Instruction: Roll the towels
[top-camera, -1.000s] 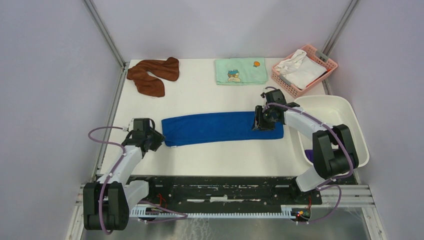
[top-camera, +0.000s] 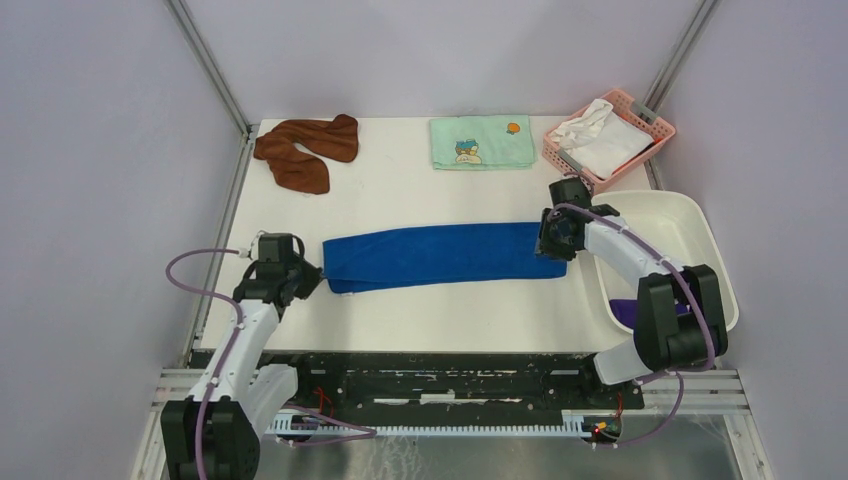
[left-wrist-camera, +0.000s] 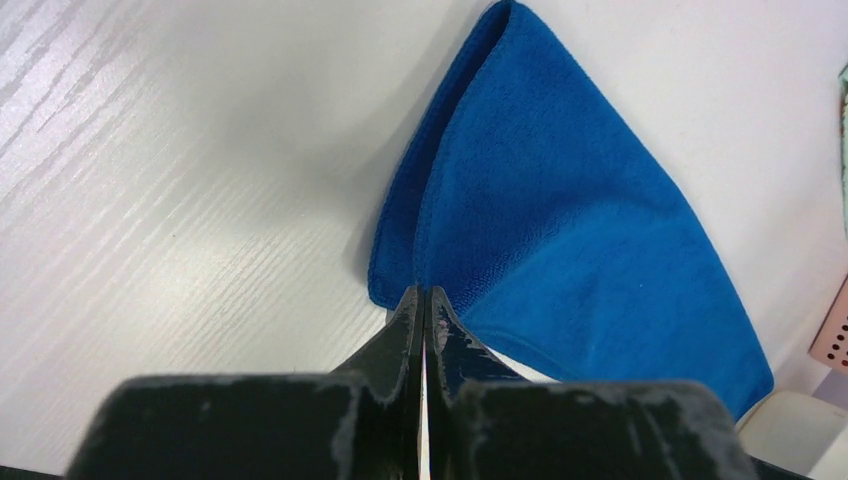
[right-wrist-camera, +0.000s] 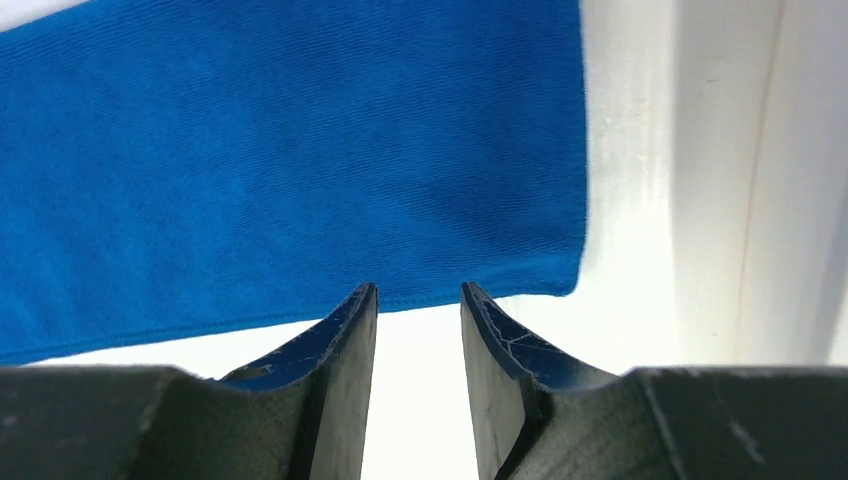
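Observation:
A blue towel (top-camera: 440, 252) lies folded as a long strip across the middle of the table. At its left end my left gripper is shut on the near corner of the upper layer, which stands slightly apart from the layer beneath. Over the right end hovers my right gripper, its fingers parted and nothing between them; the towel's near right corner lies flat just beyond the fingertips in the right wrist view. A brown towel (top-camera: 308, 150) lies crumpled at the back left. The green towel (top-camera: 484, 142) lies flat at the back.
A pink basket (top-camera: 663, 130) with white cloths stands at the back right. Close to the blue towel's right end is a large white bin (top-camera: 686, 207) holding a purple cloth (top-camera: 628, 313). Table space in front of the blue towel is clear.
My left gripper has closed on the towel's corner and the upper layer's near edge has lifted a little. The right gripper has moved rightward, toward the towel's right end.

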